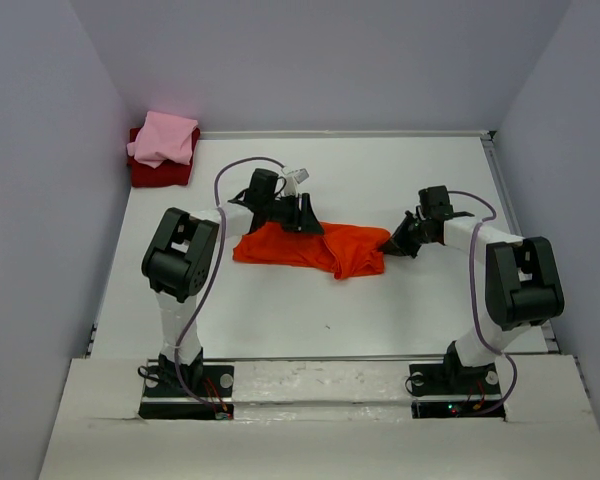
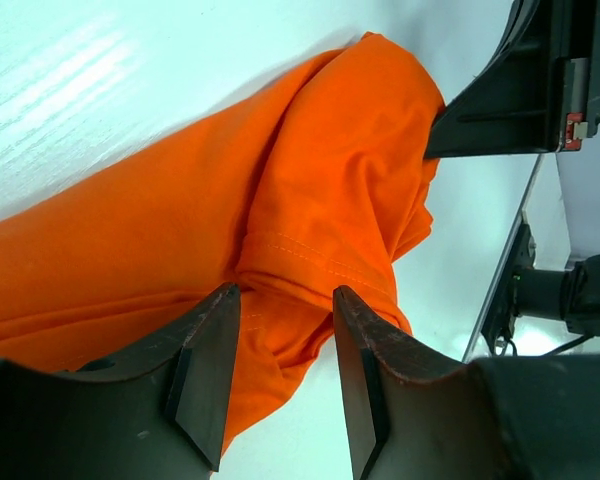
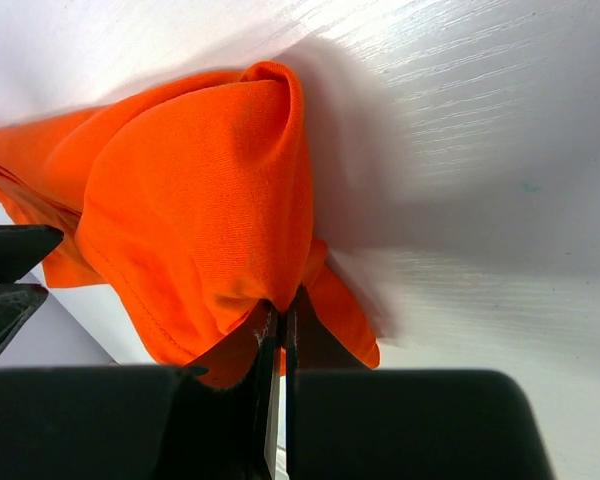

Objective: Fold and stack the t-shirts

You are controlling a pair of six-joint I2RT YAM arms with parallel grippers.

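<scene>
An orange t-shirt [image 1: 355,250] lies stretched across the middle of the table, its right part doubled over in loose folds. My left gripper is over the shirt, fingers apart with nothing held between them, facing the folded flap with the stitched hem. At the shirt's right end my right gripper is shut on a pinched bit of the orange cloth [image 3: 195,200]. In the top view a pink folded cloth [image 1: 165,135] lies on a dark red one [image 1: 155,175] at the back left corner.
The white table [image 1: 410,160] is otherwise bare behind and in front of the orange shirt. Walls enclose it at the back, left and right.
</scene>
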